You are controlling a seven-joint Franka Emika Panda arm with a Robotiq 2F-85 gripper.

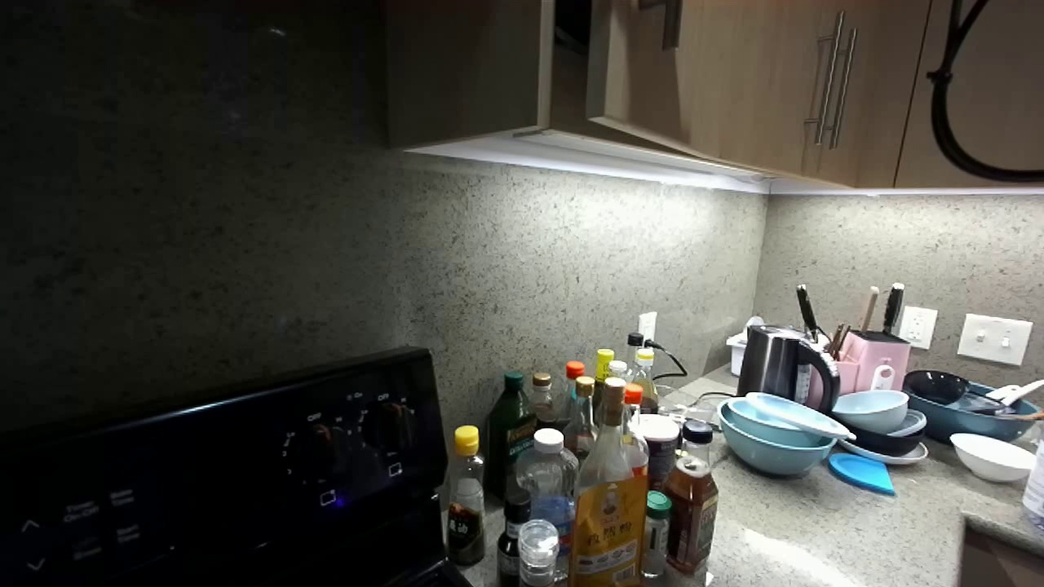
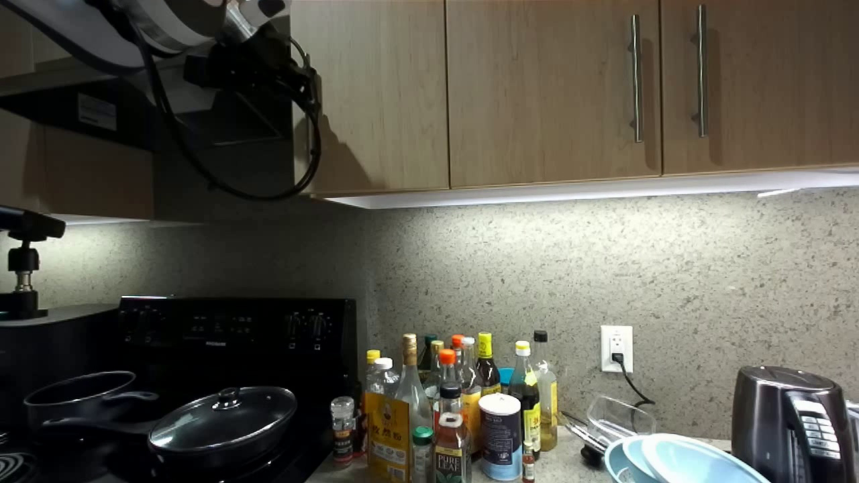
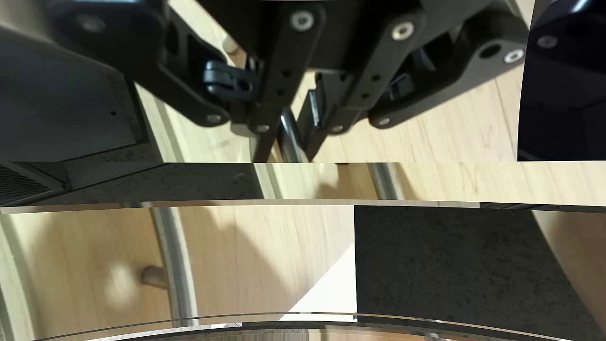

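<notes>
In the wrist view my gripper is shut on a round metal handle, which runs between its fingers. That picture is broken into mismatched strips, so lower pieces of it may not line up. A light wood upper cabinet door stands ajar in the first exterior view, a dark gap along its left edge. Its handle is cut off by the top of the frame. In the second exterior view the arm reaches in at upper left, and the fingertips cannot be made out.
Several bottles crowd the counter below the cabinet, beside the black stove. A lidded pan sits on the stove. The arm's black cable loops down below the cabinet's bottom edge. Bowls and a kettle stand farther right.
</notes>
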